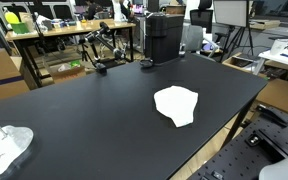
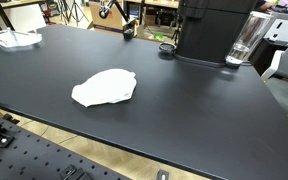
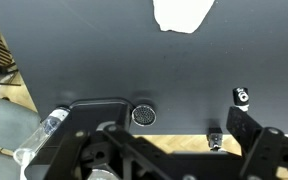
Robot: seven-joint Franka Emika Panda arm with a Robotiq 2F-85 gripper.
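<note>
A white cloth-like piece [image 1: 176,104] lies flat on the dark table, right of centre in exterior view 1. In exterior view 2 the same white piece [image 2: 104,88] rests near the table's front edge. Its lower end [image 3: 181,14] shows at the top of the wrist view. My gripper is open at the bottom of that view, its dark fingers wide apart with small dark objects at the table's edge visible between them. It is clear of the white piece. I cannot make out the gripper in either exterior view.
A black bin [image 2: 216,32] stands at the table's far edge, with a clear cup [image 2: 246,38] to its right. A second white item [image 1: 4,148] lies at the left. Small dark objects [image 1: 147,63] sit along the far edge. Mid-table is mostly bare.
</note>
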